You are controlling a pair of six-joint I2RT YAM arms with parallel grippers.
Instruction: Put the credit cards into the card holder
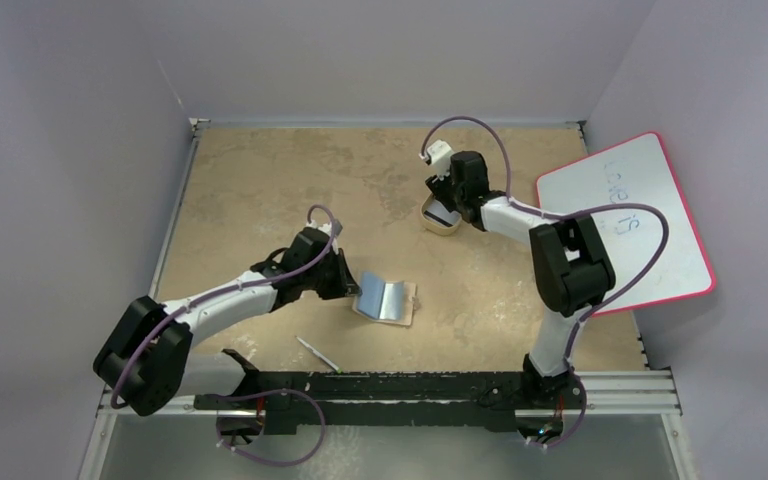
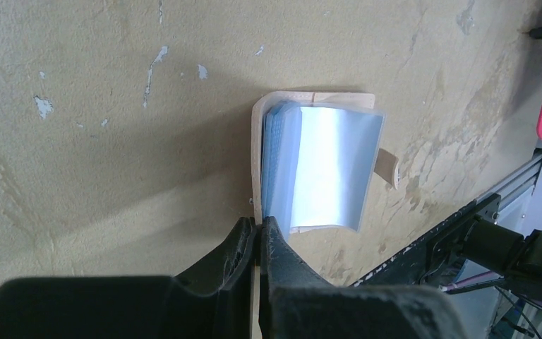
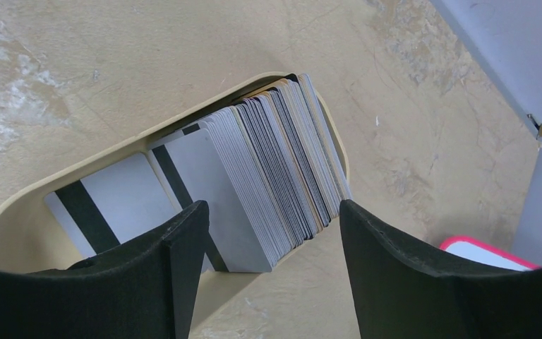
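The open card holder (image 1: 392, 300) lies at the front middle, its clear sleeves (image 2: 330, 162) spread out. My left gripper is shut at the holder's left edge, seemingly on the edge of its cover. My right gripper stands open over an oval beige box (image 3: 14, 219) at the back right. In it a thick stack of credit cards (image 3: 275, 162) leans at one end, with flat cards (image 3: 123, 194) bearing black stripes beside it.
A whiteboard (image 1: 625, 240) with pink rim lies at the right. A white pen (image 1: 317, 353) lies near the front edge. The back left of the table is clear.
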